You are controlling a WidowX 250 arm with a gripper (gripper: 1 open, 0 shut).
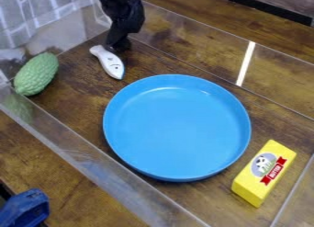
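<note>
The black gripper [120, 28] hangs at the top left, above and just behind a small white object [110, 62], elongated with a dark spot, lying on the wooden table. Its fingers are dark against a dark background, so whether they are open or shut is unclear. A large blue plate [177, 128] sits in the middle. A green bumpy vegetable-like item [36, 74] lies at the left, and a yellow box with a cartoon label [263, 179] lies at the lower right.
A blue object [22, 209] is at the lower left corner. Clear walls edge the left side, and a white strip [245, 63] marks the upper right. The table between the gripper and the right side is bare.
</note>
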